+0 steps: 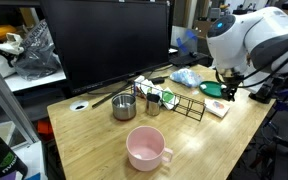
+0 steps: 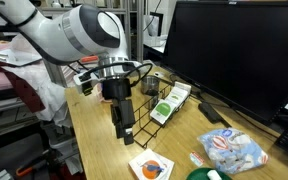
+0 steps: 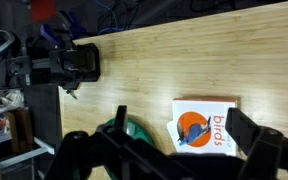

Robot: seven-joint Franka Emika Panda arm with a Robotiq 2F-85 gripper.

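Observation:
My gripper hangs above the table's right end, open, with nothing between its dark fingers. Below it in the wrist view lies a flat, white-bordered square marked "birds" (image 3: 217, 112), with a blue and orange picture. This same birds square (image 2: 151, 166) rests on the wood in exterior view 2, apart from the fingers (image 2: 127, 130). A green plate (image 1: 214, 89) sits beside it, bearing a small white object (image 2: 214, 175). In the wrist view a finger partly covers the plate.
A black wire rack (image 1: 188, 105) stands left of the square, near metal pots (image 1: 124, 105) and a pink mug (image 1: 147, 148). A plastic bag (image 2: 231, 148) lies near the monitor (image 1: 104, 42). The front middle of the table holds a pink mug.

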